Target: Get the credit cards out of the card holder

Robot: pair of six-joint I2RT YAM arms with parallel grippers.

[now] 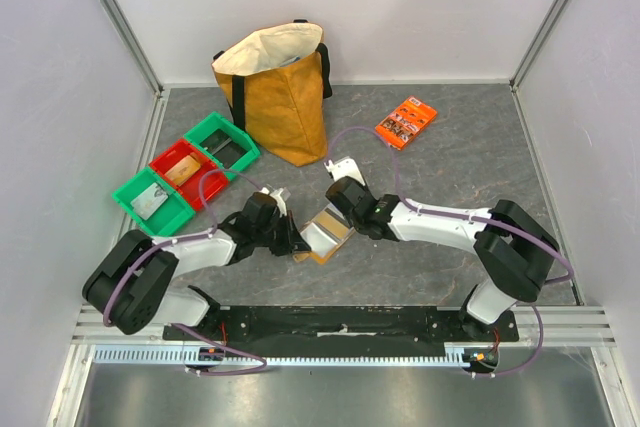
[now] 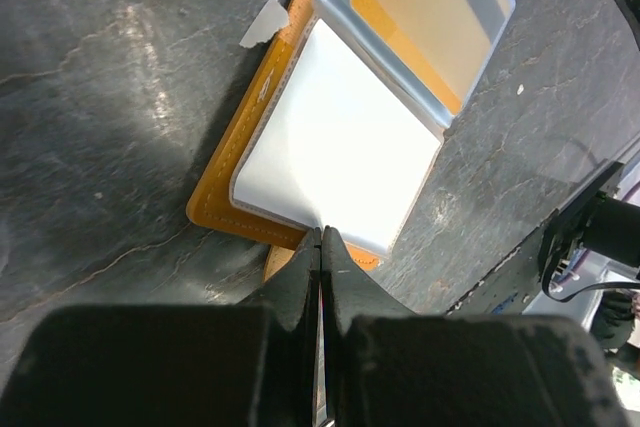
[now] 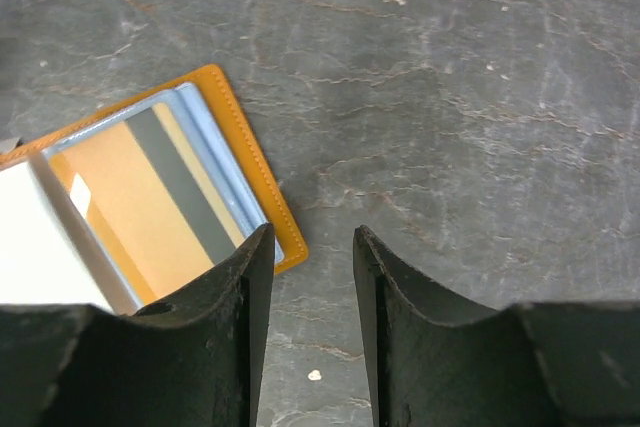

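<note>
The card holder (image 1: 326, 237) lies opened flat on the table between both arms, orange-brown with a white inner panel (image 2: 335, 132) and clear sleeves (image 2: 440, 7). My left gripper is shut, its tips at the near edge of the white panel; whether any of that edge is pinched cannot be seen. In the right wrist view, the sleeve half (image 3: 150, 202) with its beige and dark grey bands lies to the left. My right gripper stands part open over the holder's right border, nothing between its fingers. No loose card shows.
Behind the left arm stands a green and red divided tray (image 1: 182, 177) with items in its compartments. A tan bag (image 1: 285, 112) stands at the back, and an orange packet (image 1: 406, 122) lies at the back right. The right half of the table is largely free.
</note>
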